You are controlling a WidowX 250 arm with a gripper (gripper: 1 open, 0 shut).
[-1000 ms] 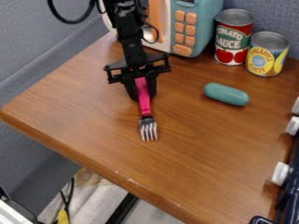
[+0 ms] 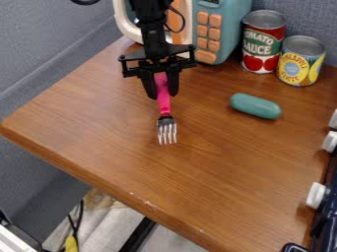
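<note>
My black gripper (image 2: 161, 79) is over the back middle of the wooden table, holding the pink handle of a fork (image 2: 166, 129), whose silver tines point toward the front. The fingers grasp the handle.
A teal cylinder (image 2: 255, 106) lies to the right. Two cans (image 2: 262, 41) stand at the back right, beside a teal toy microwave (image 2: 220, 25). A dark appliance with white knobs is at the right edge. The table's left and front area (image 2: 105, 148) is clear.
My gripper has shifted up in the view, toward the back of the table, and the fork has moved with it by a small amount.
</note>
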